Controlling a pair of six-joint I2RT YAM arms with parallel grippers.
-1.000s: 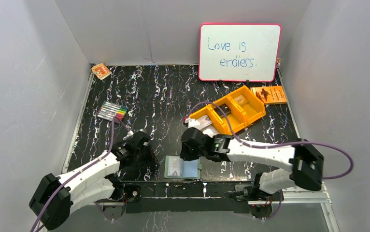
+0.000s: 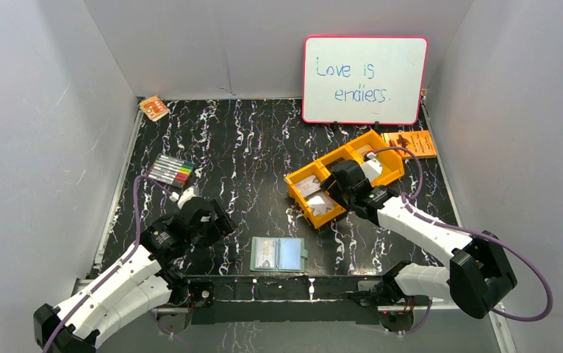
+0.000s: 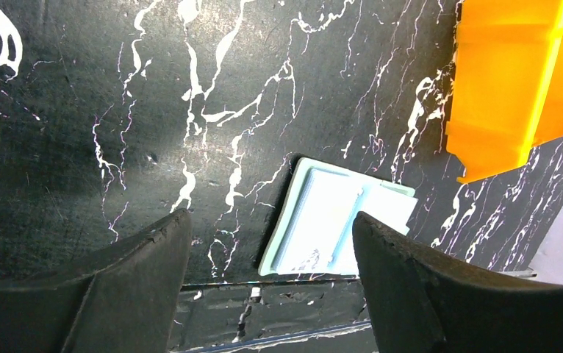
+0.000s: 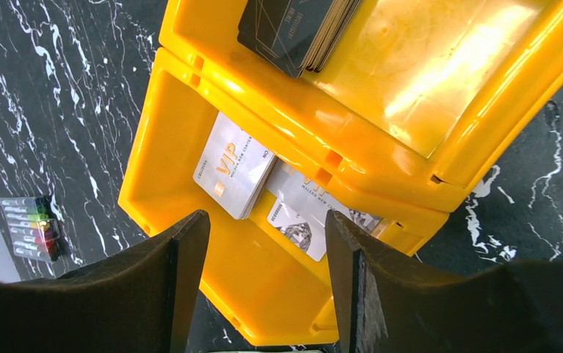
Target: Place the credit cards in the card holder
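Note:
The card holder (image 2: pixel 278 254) lies open and flat near the table's front edge; its clear pockets show in the left wrist view too, partly behind a finger. Cards sit in the yellow bin (image 4: pixel 162 110): a stack of white VIP cards (image 4: pixel 232 165), more white cards (image 4: pixel 293 220) beside it, and black cards (image 4: pixel 286 33) in the adjoining compartment. My right gripper hovers over the white cards' compartment, open and empty. Left of the holder, my left gripper is parted, with nothing gripped between its fingers.
A pack of coloured markers (image 2: pixel 172 170) lies at the left. An orange booklet (image 2: pixel 411 144) rests behind the bin, below the whiteboard (image 2: pixel 364 79). Bare marble tabletop spreads between the markers and the bin.
From above the holder, my right arm has swung back and right to the bin, uncovering the holder. The left arm has shifted slightly left. Bin and holder look unmoved.

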